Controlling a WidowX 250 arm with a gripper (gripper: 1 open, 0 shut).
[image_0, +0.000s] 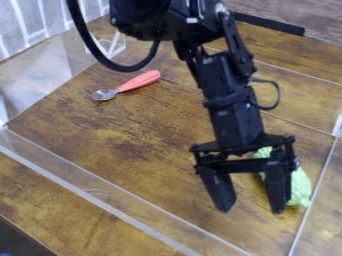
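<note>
My black gripper (250, 192) stands open at the right, its two fingers pointing down over the wooden board. A green, textured oblong object (294, 183) lies just behind and beside the right finger, partly hidden by the gripper. Whether the fingers touch it, I cannot tell.
A spoon with a pink handle (135, 82) lies at the upper left. Clear plastic walls border the wooden surface (114, 160) along the left, the front and the right. The middle and left of the surface are otherwise bare.
</note>
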